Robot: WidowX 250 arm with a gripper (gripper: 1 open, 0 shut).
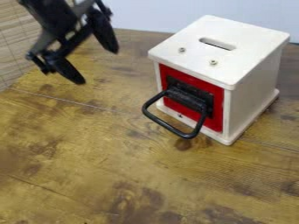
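A white box (246, 96) with a slot and two bolts on its top stands at the right. Its red front panel (209, 89) carries a black latch with a looped black handle (156, 117) that sticks out toward the front left. My black gripper (86, 55) is at the top left, blurred and raised, with its fingers apart and empty. It is clear of the box and the handle.
The wooden table (93, 166) is bare in front and to the left of the box. A woven beige surface (14, 48) lies beyond the table's edge at the far left, and a pale wall is behind.
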